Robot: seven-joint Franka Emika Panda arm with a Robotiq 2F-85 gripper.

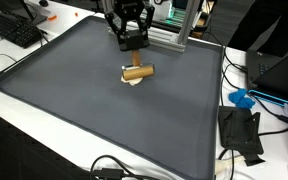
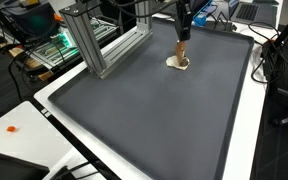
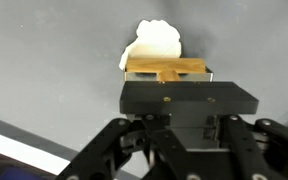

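Note:
A wooden mallet-like piece, with a thick cylindrical head and a slimmer handle, stands head-down beneath my gripper. Its handle reaches up to the fingers, though the frames do not show whether they grip it. Seen from the wrist, the wooden head lies crosswise just beyond the black fingers, which hide most of the handle. A flat cream-coloured patch with a wavy edge lies on the dark table, partly under the head. In the second exterior view the wooden piece is upright above the patch.
Wide bare stretches of the grey tabletop surround the wooden piece. A keyboard is at the far left. Off to the right are a blue object, a black device and loose cables.

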